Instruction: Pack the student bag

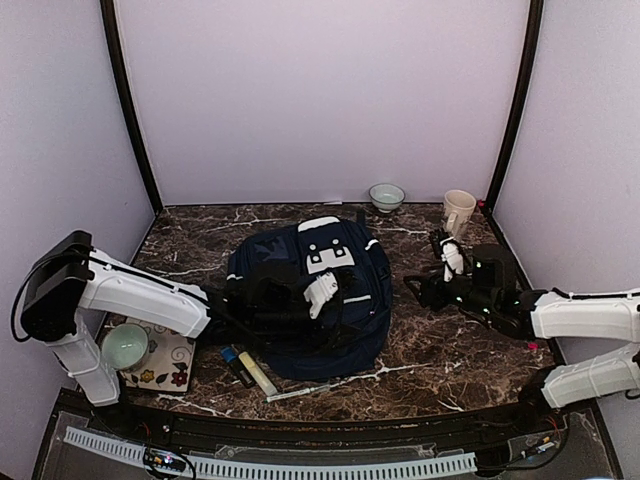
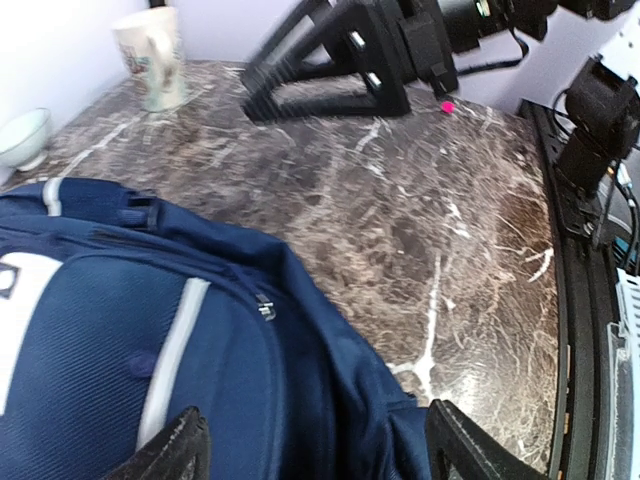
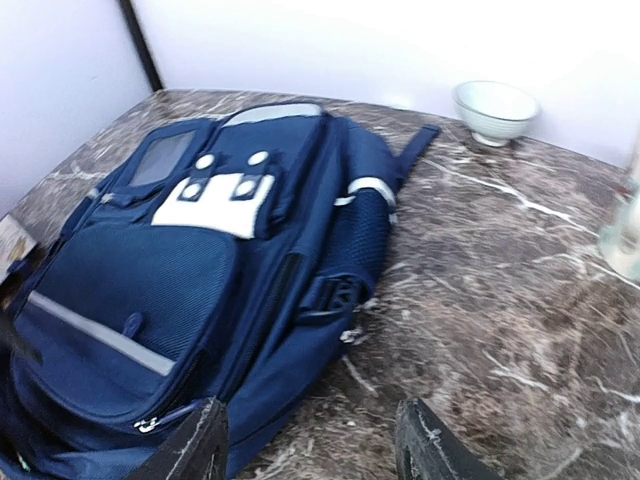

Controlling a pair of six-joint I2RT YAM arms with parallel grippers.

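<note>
The dark blue student bag [image 1: 315,250] lies flat mid-table, its zipped front pocket [image 3: 130,300] facing up. My left gripper [image 1: 335,335] is open over the bag's lower right; in the left wrist view its fingers frame the bag's edge and strap. My right gripper [image 1: 420,290] hangs open just right of the bag, nothing between its fingers. By the bag's lower left lie a blue-capped dark item [image 1: 238,368], a yellow stick [image 1: 258,372] and a thin white item [image 1: 297,391], partly near the left arm.
A floral board [image 1: 165,370] with a pale bowl [image 1: 124,347] sits at front left. A bowl [image 1: 386,195] and a tall mug [image 1: 458,208] stand at the back right. Bare marble lies right of the bag.
</note>
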